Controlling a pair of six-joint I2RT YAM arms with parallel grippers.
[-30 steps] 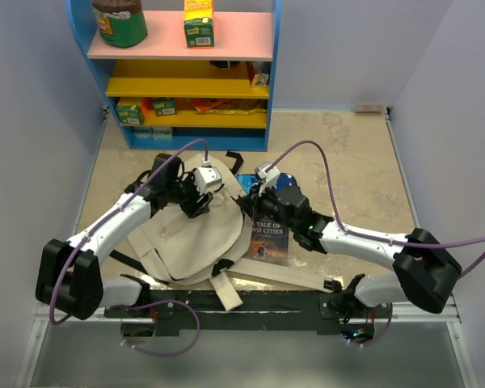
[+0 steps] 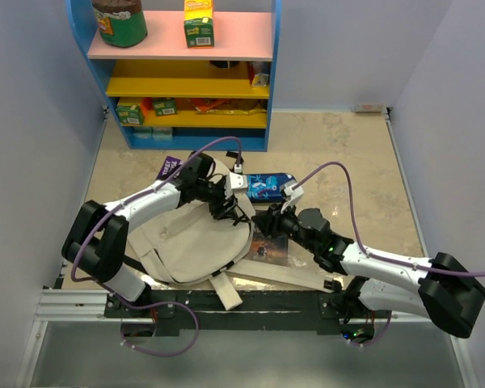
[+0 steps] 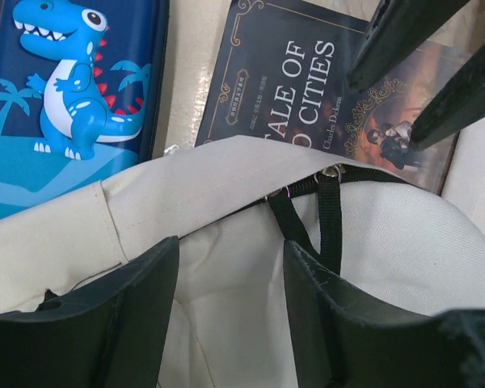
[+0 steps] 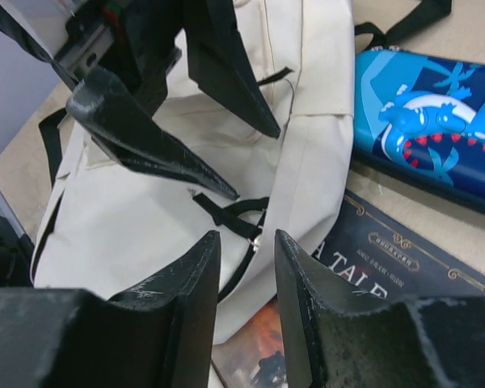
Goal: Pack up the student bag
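The cream bag [image 2: 196, 246] lies flat at the left. Its black zipper edge runs along the side facing the book, with two black zipper pulls [image 3: 330, 222] in the left wrist view. Over that edge hangs my left gripper [image 2: 228, 214], its fingers [image 3: 158, 295] parted and no cloth visibly pinched. My right gripper [image 2: 263, 222] is just right of the edge, open, with a gap between its fingers and the bag behind them. A dark book, A Tale of Two Cities [image 2: 268, 249], and a blue dinosaur case [image 2: 267, 187] lie right of the bag.
Behind stands a blue shelf unit [image 2: 273, 81] holding boxes and packets. A purple item [image 2: 169, 166] lies by the bag's far left. Grey walls close both sides. The floor at the back right [image 2: 347, 162] is clear. Both grippers are close together.
My left gripper has moved right and a little nearer the front, over the bag's edge. My right gripper has shifted right and slightly toward the front, away from that edge.
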